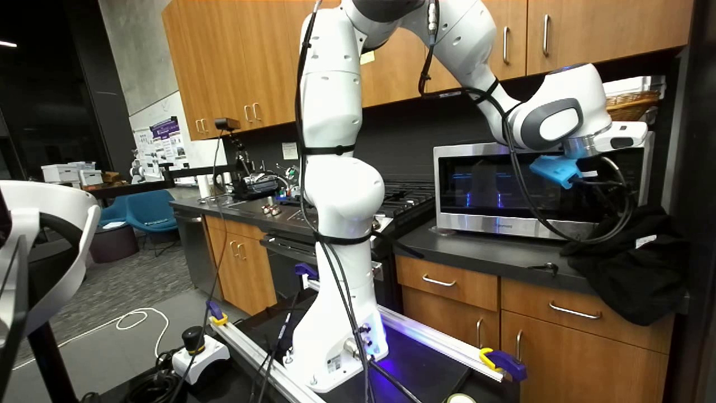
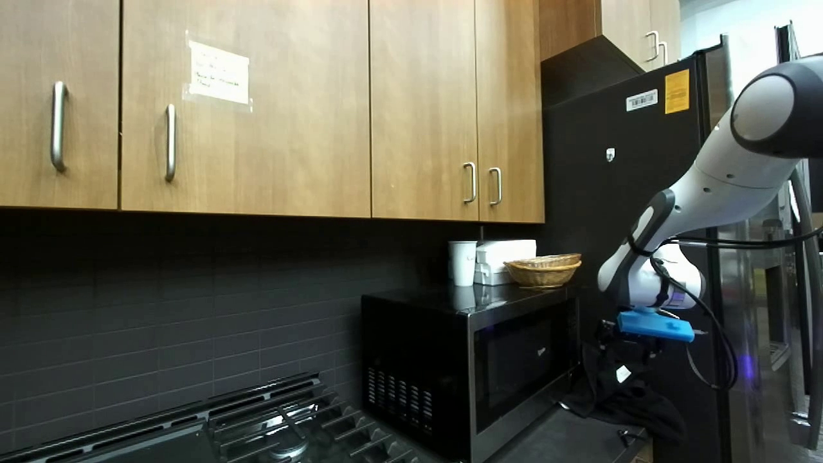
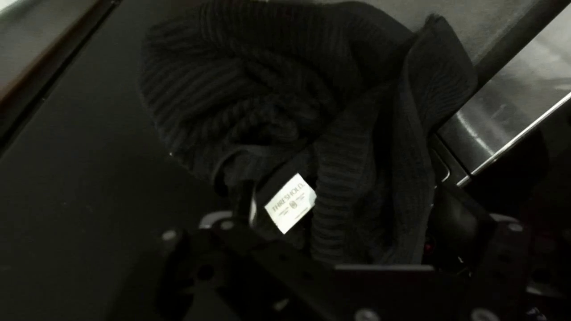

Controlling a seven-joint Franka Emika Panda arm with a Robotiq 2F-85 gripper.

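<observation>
A black ribbed cloth lies bunched on the counter at the right, partly hanging over the front edge beside the microwave. Its white label faces up in the wrist view. Seen from the wrist, my gripper is open above the cloth, with its dark fingers spread to either side and nothing held between them. Exterior view 1 has the gripper in front of the microwave door, higher than the cloth and apart from it. The dark fingertips are hard to make out there.
A small black item lies on the counter left of the cloth. Wicker baskets and a white cup stand on the microwave. A dark fridge rises close at the right. The counter before the microwave is mostly bare.
</observation>
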